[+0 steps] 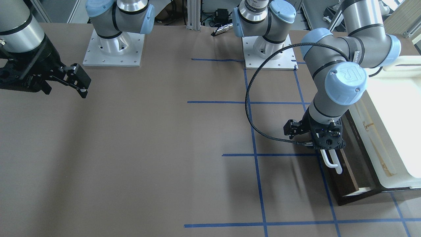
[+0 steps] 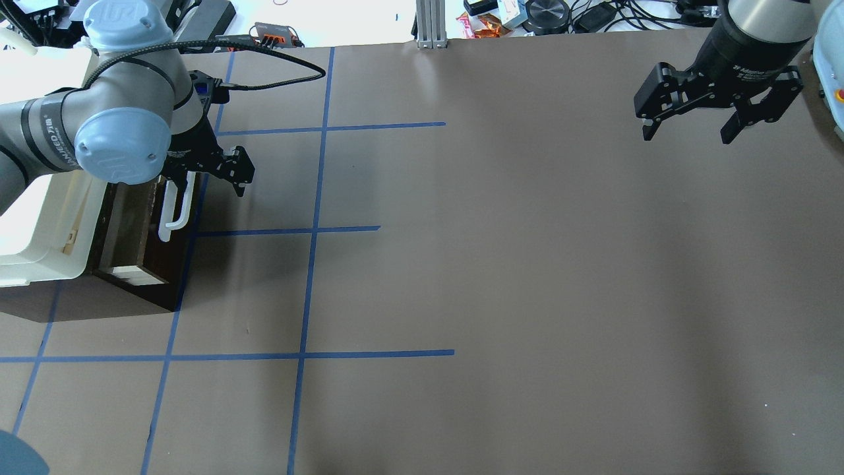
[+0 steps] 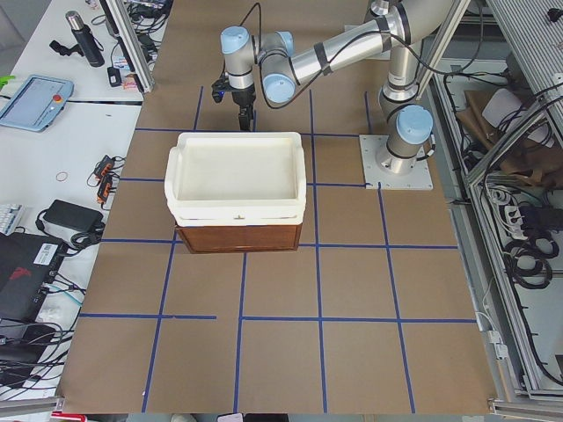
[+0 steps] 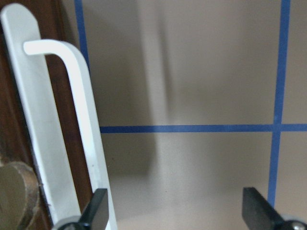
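Note:
A dark wooden box (image 1: pixel 347 181) has its drawer front slightly pulled out, with a white handle (image 4: pixel 81 91) on it. My gripper is over the handle in the front and top views; its fingers stand wide open in the wrist view, the left fingertip at the handle's bar, the right one over bare table. Whether anything lies in the drawer is hard to tell.
A white tray (image 3: pixel 236 171) rests on the box. A second black gripper (image 2: pixel 716 111) hangs at the other side of the table, and other arm bases (image 1: pixel 114 59) stand at the back. The middle of the table is clear.

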